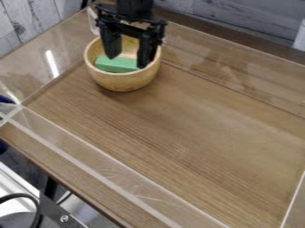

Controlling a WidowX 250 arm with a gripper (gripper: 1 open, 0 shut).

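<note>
My black gripper (131, 49) is over a tan bowl (123, 78) at the upper left of the camera view, its two fingers spread apart and open. A green block (117, 64) lies inside the bowl, below and between the fingers. The arm above hides part of the bowl's back.
A wooden table (191, 142) fills most of the view, clear at the right and front. A white object behind the bowl is partly hidden by the arm. Black cables (34, 205) are at the lower left, off the table's edge.
</note>
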